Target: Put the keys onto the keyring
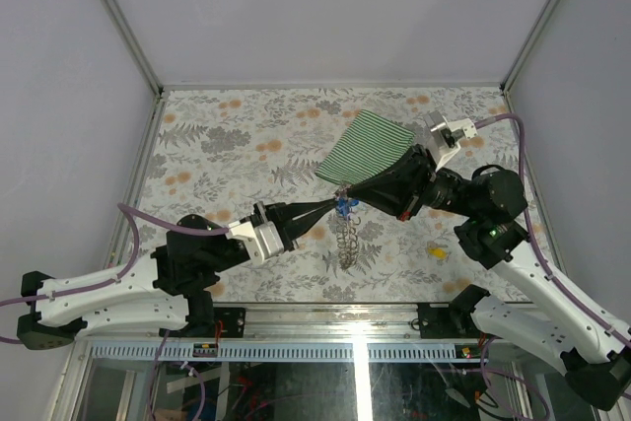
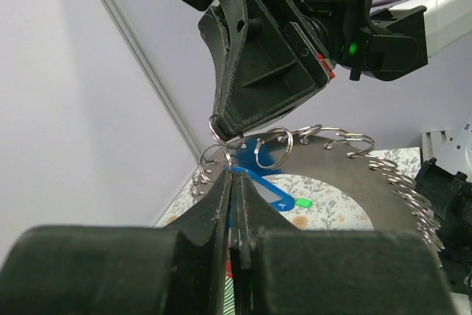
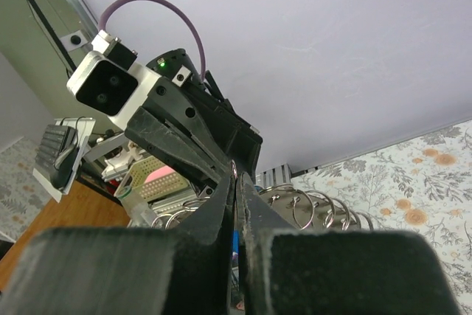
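In the top view my two grippers nearly meet tip to tip above the patterned mat. My right gripper is shut, with a thin metal ring [image 2: 221, 136] at its fingertips. From there a flat grey hoop with small rings [image 1: 347, 246] along its edge hangs down; the left wrist view shows it curving away to the right. My left gripper is shut with its tips close under that ring, and a thin ring wire reaches them. Whether it pinches anything cannot be told. A blue key [image 2: 271, 191] shows just behind the left tips, largely covered by the fingers.
Behind the grippers lies a green striped cloth [image 1: 365, 148]. A small yellow item [image 1: 437, 252] is on the mat [image 1: 227, 145] at right. Much of the mat's left half is clear; the metal frame [image 1: 325, 315] borders the front.
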